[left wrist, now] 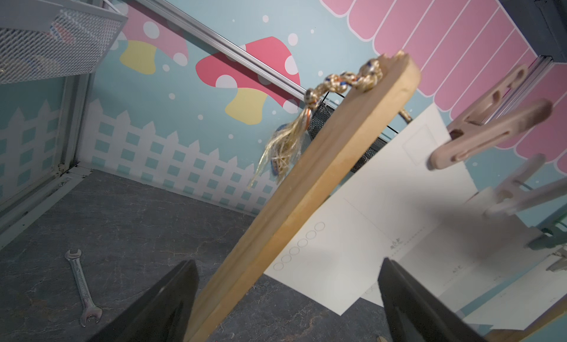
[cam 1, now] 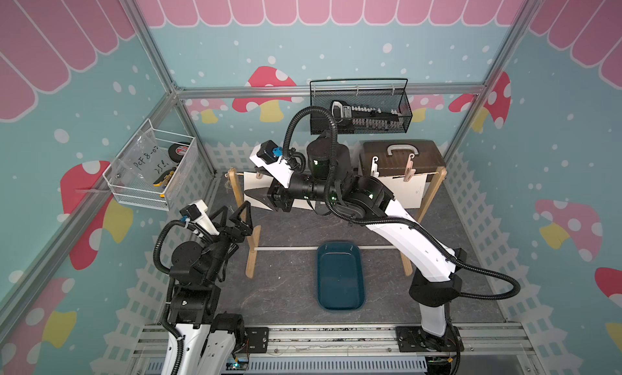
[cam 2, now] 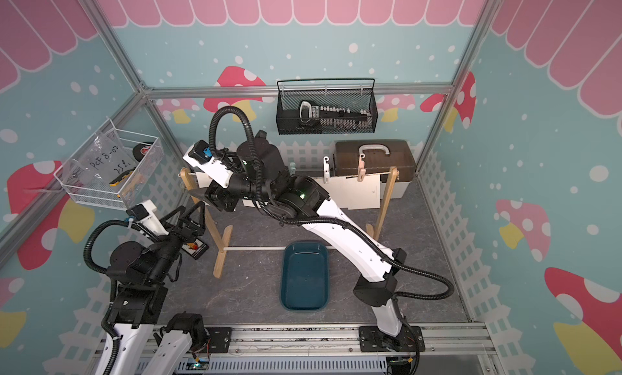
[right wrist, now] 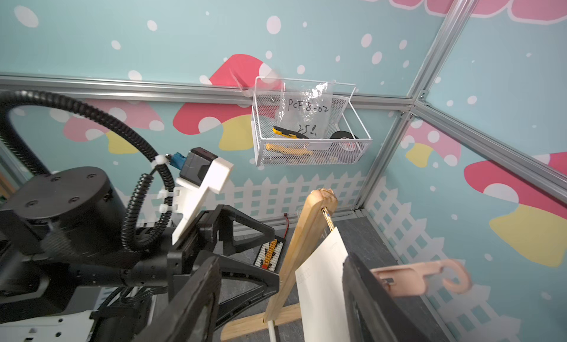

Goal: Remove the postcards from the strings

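White postcards hang by clothespins from a string between two wooden posts. The leftmost postcard has a pink clothespin in the left wrist view. My right gripper, part open, is beside that card; in the right wrist view its fingers flank the postcard near a pink clothespin, with no grip evident. My left gripper stands open by the left post, its blurred fingertips at the bottom of its wrist view. The right arm hides several cards in the top views.
A teal tray lies on the floor below the string. A white wire basket hangs on the left wall, a black one at the back. A wrench lies on the floor.
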